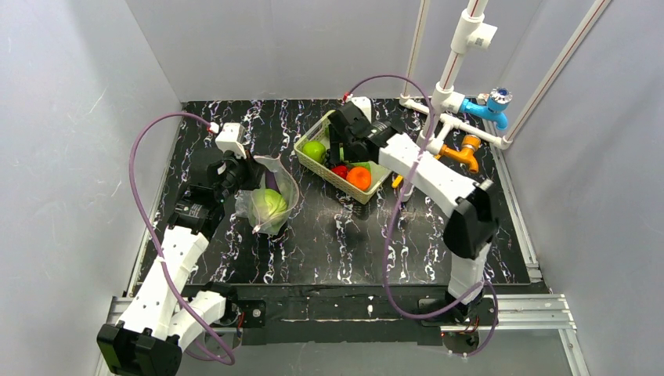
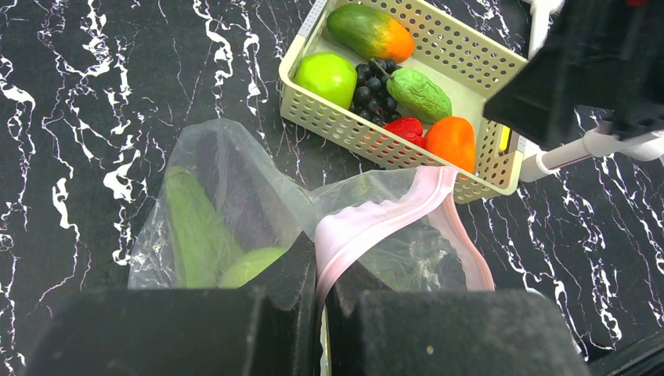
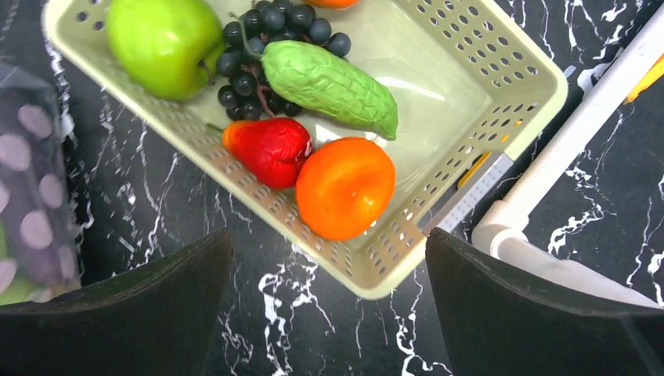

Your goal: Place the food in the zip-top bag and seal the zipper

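Observation:
In the left wrist view, my left gripper is shut on the pink-edged rim of the clear zip top bag (image 2: 223, 168). The bag's mouth gapes open, and its zipper strip (image 2: 384, 215) curves to the right. Inside the bag, the top view shows a green cabbage (image 1: 269, 204) and a dark purple vegetable (image 1: 271, 181). A long green item (image 2: 192, 227) also shows through the plastic. My right gripper is open above the basket (image 3: 470, 35), nothing between its fingers. The basket holds an orange item (image 3: 344, 188), red pepper (image 3: 270, 151), green apple (image 3: 164, 47), grapes (image 3: 250, 66) and green vegetable (image 3: 329, 86).
A papaya-like fruit (image 2: 368, 31) lies in the basket's far corner. White pipes (image 3: 583, 117) run close along the basket's right end, with a blue tap (image 1: 489, 110) and an orange tap (image 1: 462, 153). The counter's front middle (image 1: 344, 251) is clear.

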